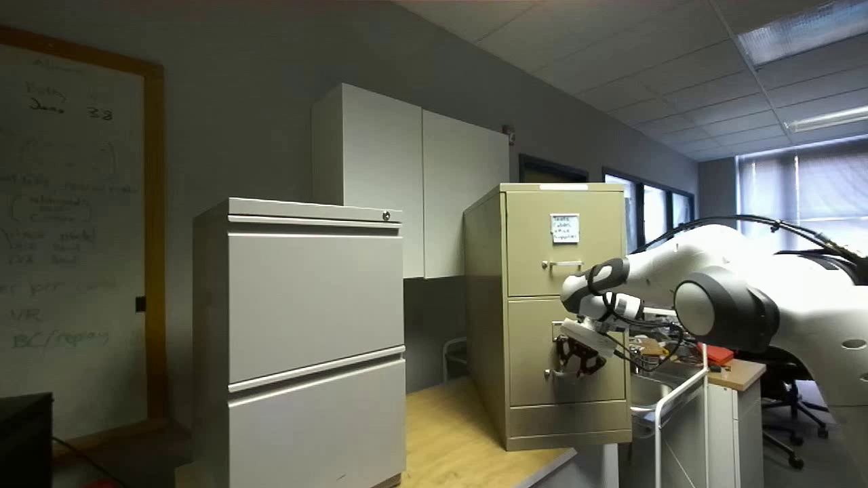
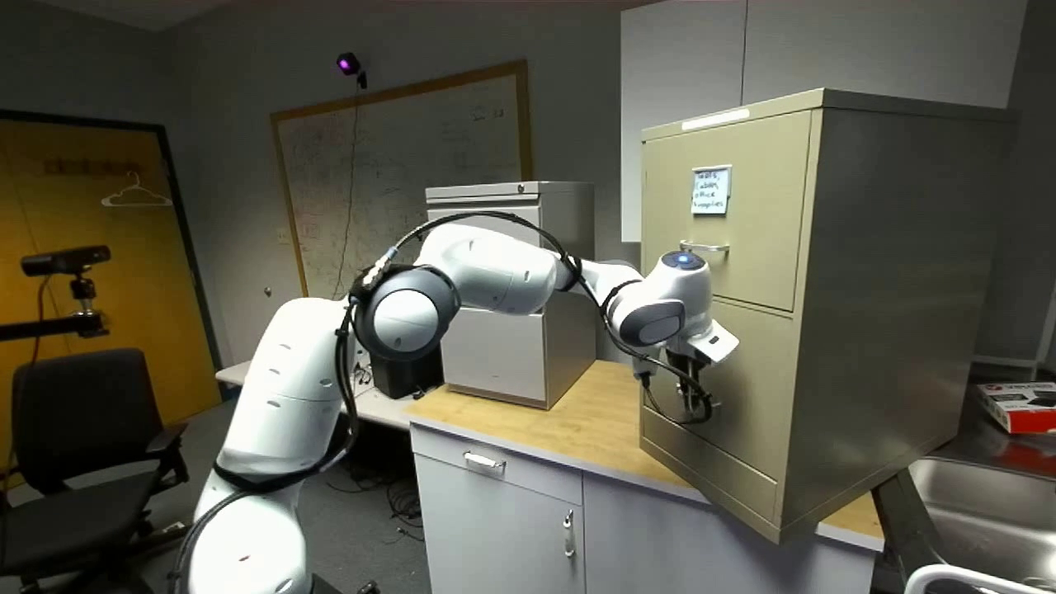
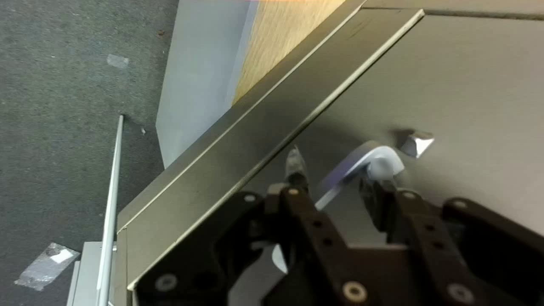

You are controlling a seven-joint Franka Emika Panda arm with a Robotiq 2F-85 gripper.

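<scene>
A tan two-drawer filing cabinet stands on the wooden counter, both drawers closed in exterior view 1. Its lower drawer has a silver handle, which crosses between my fingers in the wrist view. My gripper is shut on this handle, with one finger on its lower side and the other towards the drawer's lock. The middle of the handle is partly hidden by the gripper. The upper drawer bears a handwritten label and its own handle.
A pale grey filing cabinet stands to the left in exterior view 1. The wooden counter has a bare stretch between the cabinets. A metal sink and a white rail are close by.
</scene>
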